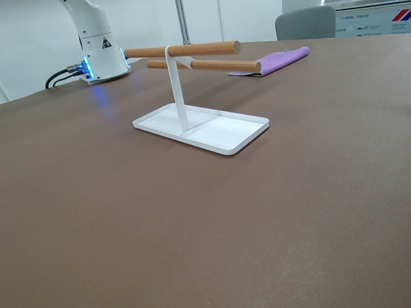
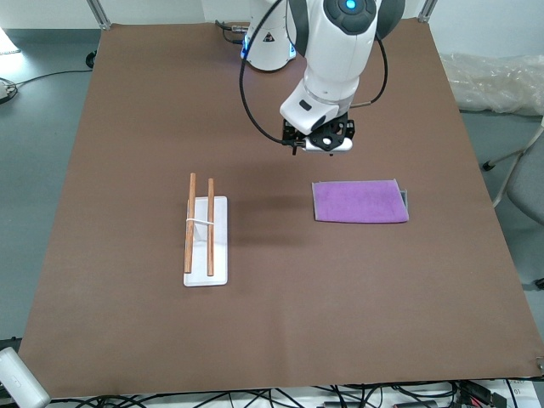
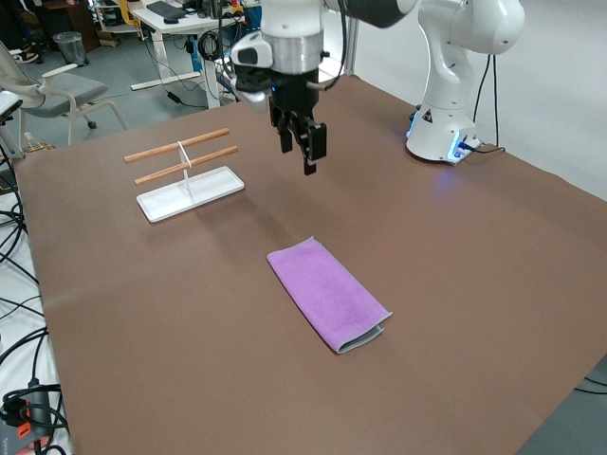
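Observation:
A folded purple cloth (image 2: 357,201) (image 3: 322,291) with a grey edge lies flat on the brown table (image 2: 340,297). To its left in the left view stands a white rack with two horizontal wooden bars, its tray (image 2: 218,272) (image 1: 221,131) resting on the table. My gripper (image 3: 300,152), black beneath the white arm, hangs over the table beyond the cloth and rack in the left view; in the right view it is right of the rack. Its fingers point down, and I cannot tell whether they are open or shut. The top view does not show it.
The arm's white base (image 3: 436,133) with cables stands at the table's back edge. The rest of the tabletop is bare. A grey chair (image 2: 527,178) stands beyond the table's right edge in the left view, and cables run along the near edge.

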